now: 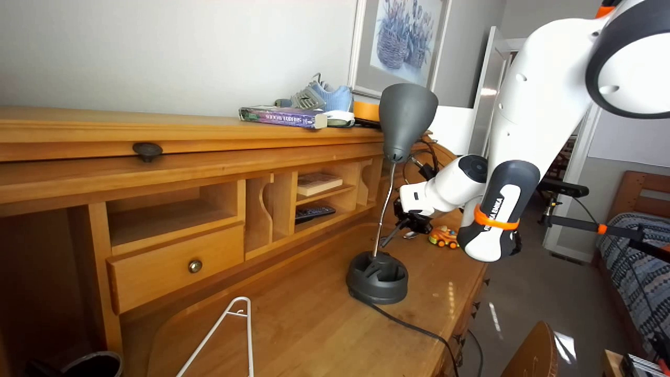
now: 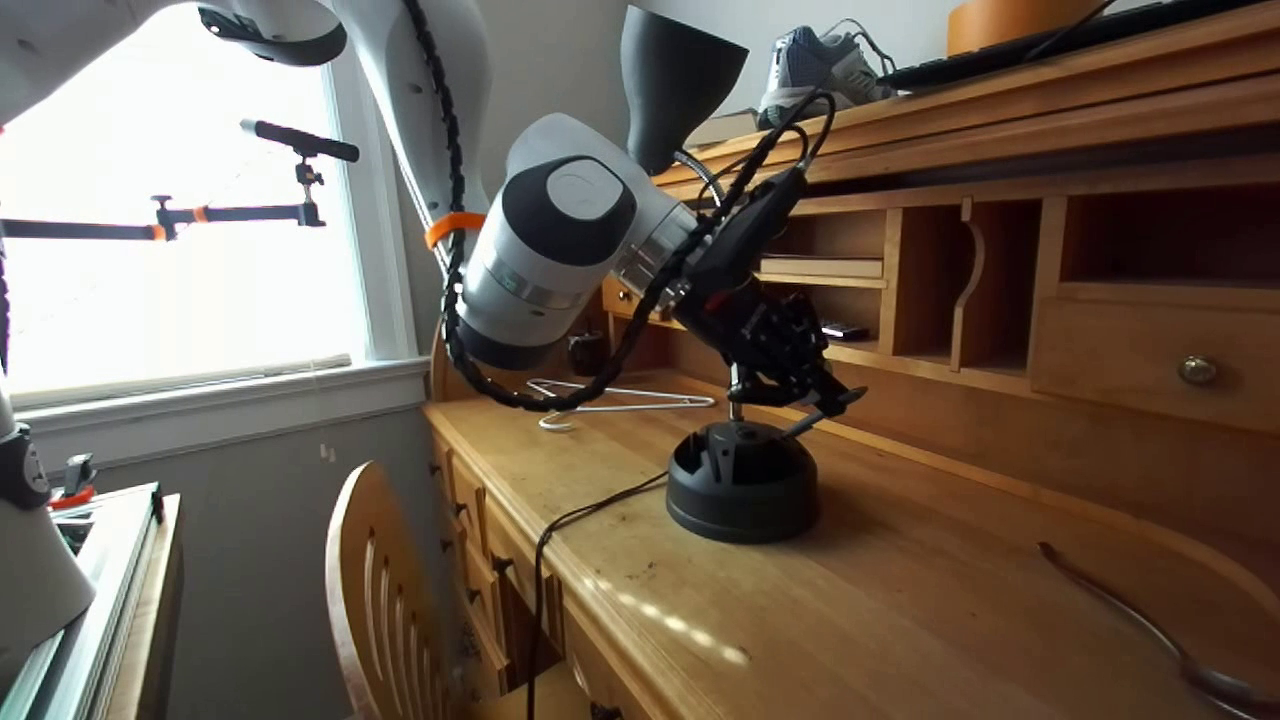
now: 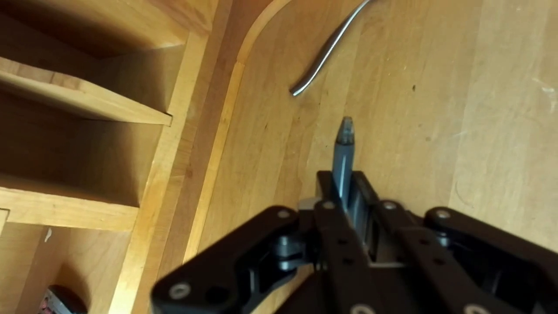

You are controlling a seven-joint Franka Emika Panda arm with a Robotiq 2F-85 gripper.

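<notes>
A grey pen-like object (image 3: 342,163) with a tapered, see-through tip points away from the wrist camera over the desk. My gripper is shut on it, one dark finger on each side. In exterior view 2, the gripper (image 2: 830,394) is low, close to the lamp base (image 2: 744,510); the grey object (image 2: 813,420) slants down toward the base's rim. Whether it touches the base cannot be told. From exterior view 1, the gripper (image 1: 409,221) shows behind the lamp's thin stem (image 1: 384,210), partly hidden.
The lamp's shade (image 1: 408,116) stands tall near my arm, and its cord (image 1: 408,323) runs over the desk edge. A white hanger (image 1: 248,326), an orange toy car (image 1: 444,236) and a metal utensil (image 3: 327,52) lie on the desk. Wooden cubbies (image 3: 151,172) line the back.
</notes>
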